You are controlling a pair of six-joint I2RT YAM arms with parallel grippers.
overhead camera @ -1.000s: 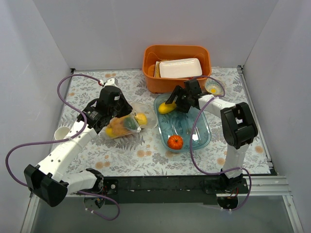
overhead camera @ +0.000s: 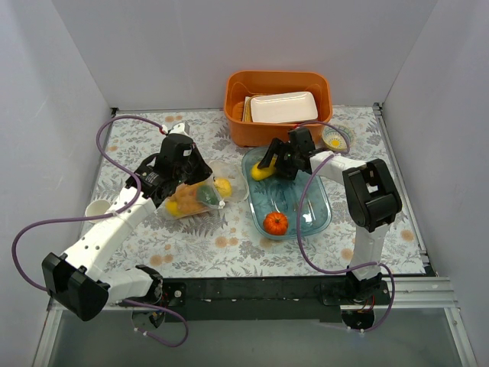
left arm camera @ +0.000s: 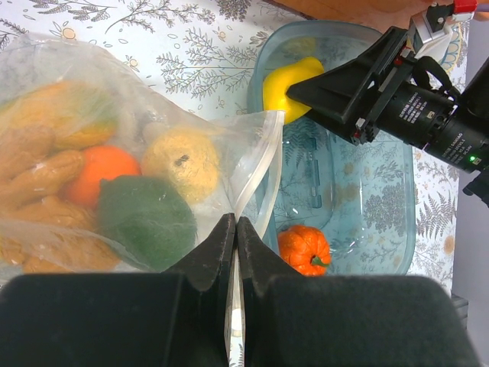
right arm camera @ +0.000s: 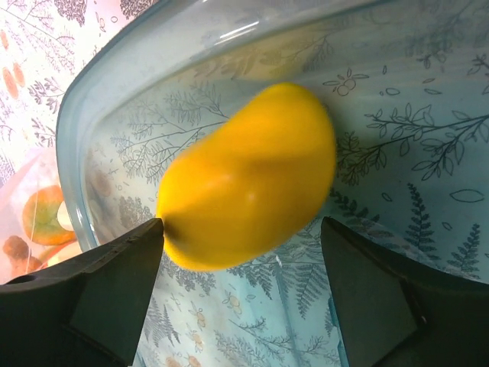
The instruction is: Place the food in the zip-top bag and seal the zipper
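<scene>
A clear zip top bag lies beside the tray with several foods inside, among them a green one, an orange one and a round yellow one. My left gripper is shut at the bag's mouth, with the thin film edge at its fingertips. In the blue tray rests a yellow food piece. My right gripper is open over it, one finger to each side of the piece. A small orange pumpkin sits near the tray's front.
Behind the tray stands an orange bin holding a white tray. A small patterned bowl is at the back right. At the far left stands a white cup, partly behind the left arm. The table's front middle is clear.
My left arm has shifted slightly to the right at the bag's mouth. The right gripper has moved down over the yellow piece.
</scene>
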